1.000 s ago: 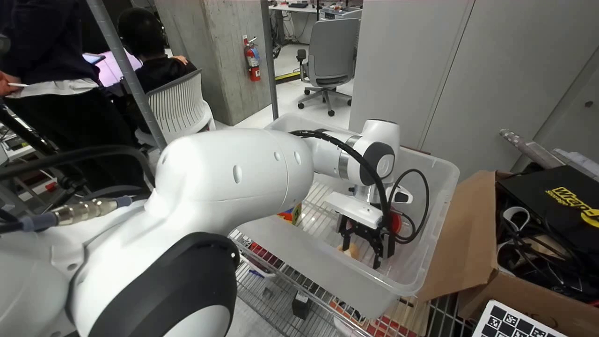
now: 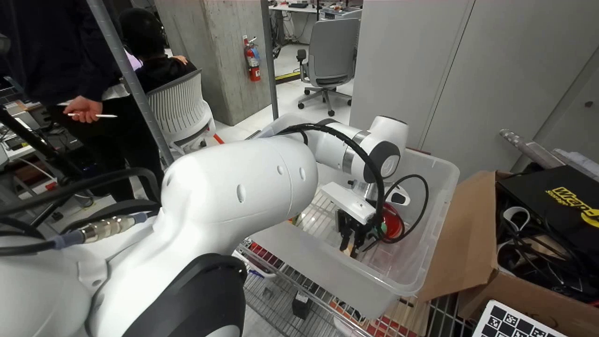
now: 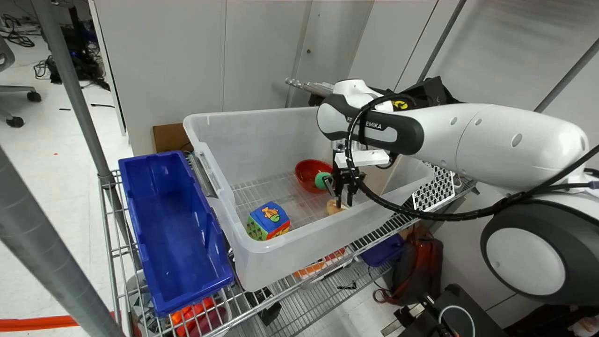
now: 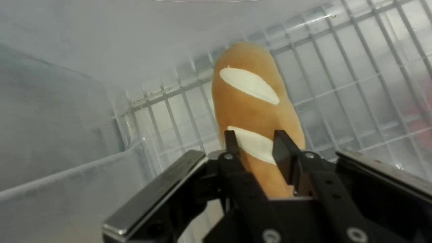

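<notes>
A tan toy bread loaf (image 4: 251,107) with pale stripes lies on the floor of the clear plastic bin (image 3: 255,120), near one wall. In the wrist view my gripper is over the loaf's near end, its dark fingers part open and part of the loaf showing in the gap. Whether the fingers touch the loaf I cannot tell. From the second exterior view, the gripper (image 3: 344,202) points down inside the bin, with the loaf (image 3: 333,208) mostly hidden behind the fingers. A red bowl (image 3: 306,166) holding a green round thing (image 3: 321,179) stands just beyond.
A colourful toy cube (image 3: 268,221) sits at the bin's other end. An empty blue bin (image 3: 175,241) adjoins it on the rack. To the other side stands an open cardboard box (image 2: 461,247) with cables. Bare floor remains in the bin's middle.
Over the last second the gripper has shifted slightly left in exterior view 1 and turned. Its fingers are now closer together, and less of the loaf shows there.
</notes>
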